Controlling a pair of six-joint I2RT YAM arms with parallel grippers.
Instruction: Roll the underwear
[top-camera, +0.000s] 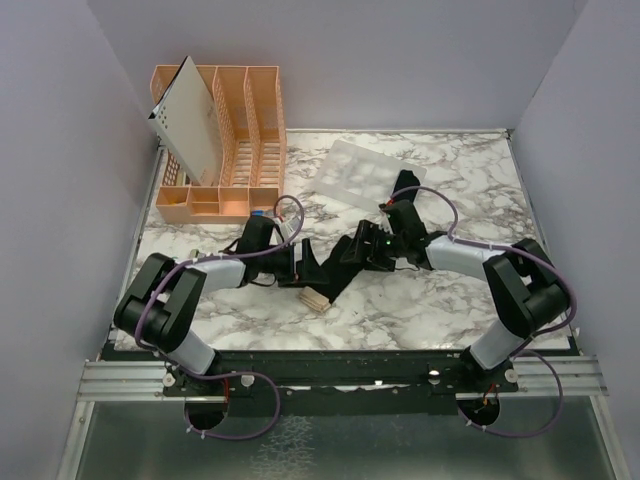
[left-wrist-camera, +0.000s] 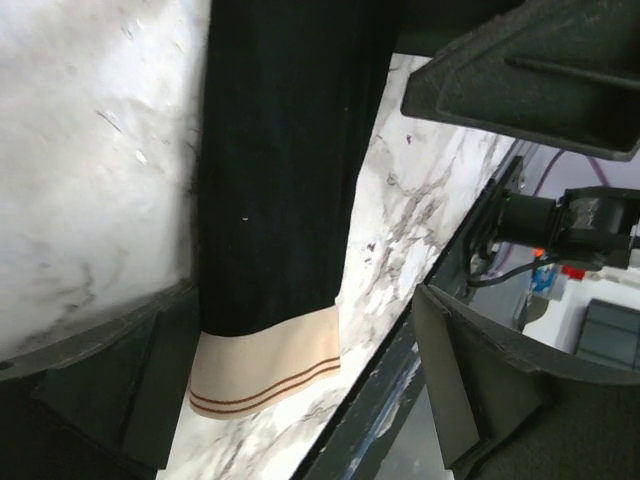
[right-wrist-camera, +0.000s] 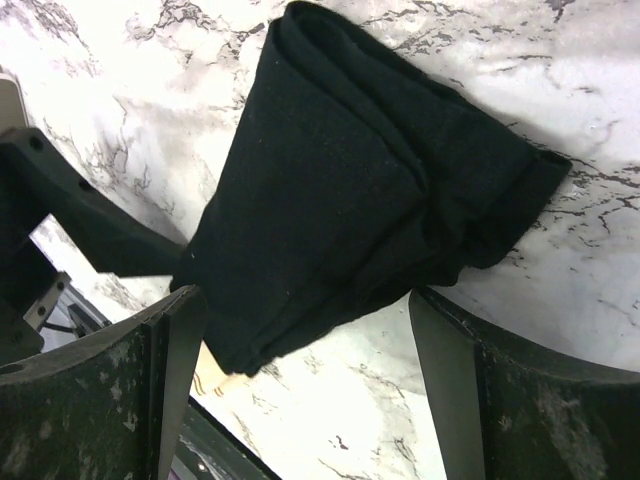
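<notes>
A folded strip of black underwear (top-camera: 336, 275) lies slantwise on the marble table, its beige, brown-lined waistband (top-camera: 315, 300) at the front left end. In the left wrist view the waistband (left-wrist-camera: 268, 368) lies flat between the wide-apart fingers of my left gripper, which is open. My right gripper (top-camera: 370, 245) is over the far right end of the strip. Its fingers stand apart in the right wrist view, with the black cloth (right-wrist-camera: 320, 190) ahead of and partly between them; whether they touch it I cannot tell.
An orange divided box (top-camera: 240, 140) with a white panel (top-camera: 192, 120) leaning in it stands at the back left. Behind the grippers lies a clear tray (top-camera: 355, 172), with another black folded cloth (top-camera: 405, 186) at its right. Marble at the front right is clear.
</notes>
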